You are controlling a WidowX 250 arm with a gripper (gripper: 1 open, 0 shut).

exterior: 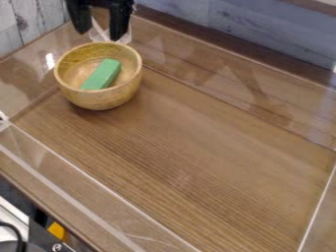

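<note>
A black gripper point(100, 22) hangs at the top left edge, above the rear of a round tan bowl point(121, 94), with black fingers; it looks open, with nothing held between the fingers. Inside the bowl lies a green oblong block point(101, 76).
The wooden table point(210, 148) is bare to the right and front of the bowl. A pale wall stands at the top left. Past the table's lower left edge are dark cables and a small yellow object point(57, 230).
</note>
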